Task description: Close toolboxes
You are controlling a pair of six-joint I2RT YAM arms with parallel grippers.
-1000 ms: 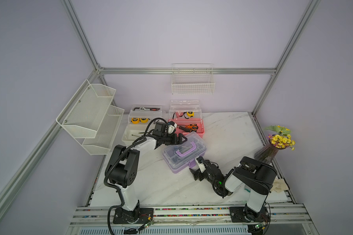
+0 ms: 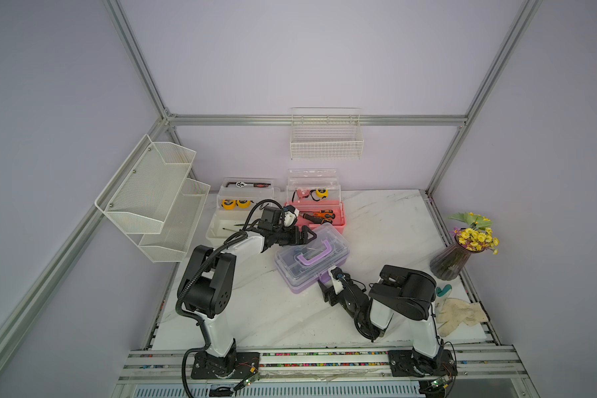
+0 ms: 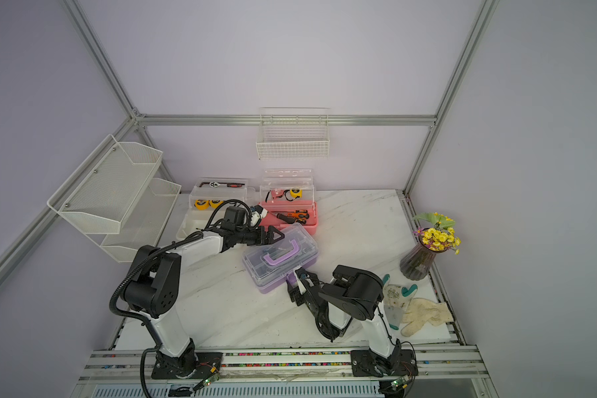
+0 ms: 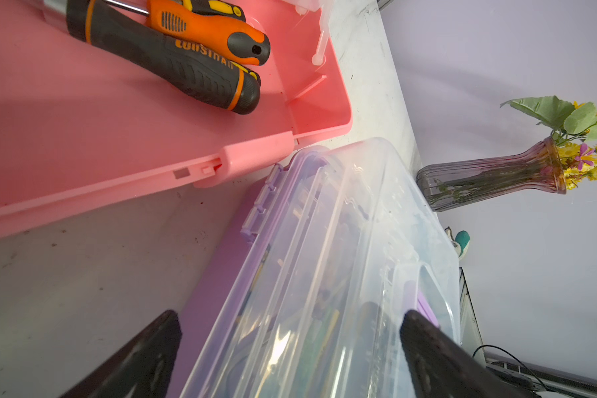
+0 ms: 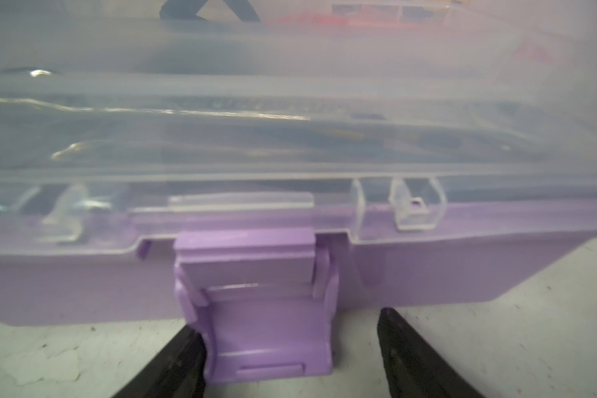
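Note:
A purple toolbox (image 2: 297,284) with a clear lid (image 2: 288,260) and purple handle stands askew at mid-table, its lid down. In the right wrist view its purple front latch (image 5: 268,325) hangs tilted outward below the lid's edge. My right gripper is part open, one finger on each side of that latch, the left finger nearest it. Over the lid's back-left end, my left gripper is open with the box end between its fingers. Behind, a pink toolbox (image 2: 339,221) and a white toolbox (image 2: 216,227) have their lids up.
Screwdrivers (image 4: 209,33) lie in the pink box. A flower vase (image 2: 449,260) and work gloves (image 2: 459,314) occupy the right side. Wire shelves (image 2: 152,192) hang at left. Bare table (image 2: 384,225) lies right of the boxes.
My right arm has swung its elbow leftward, turning the right gripper slightly at the latch. The left arm and the toolboxes look unmoved.

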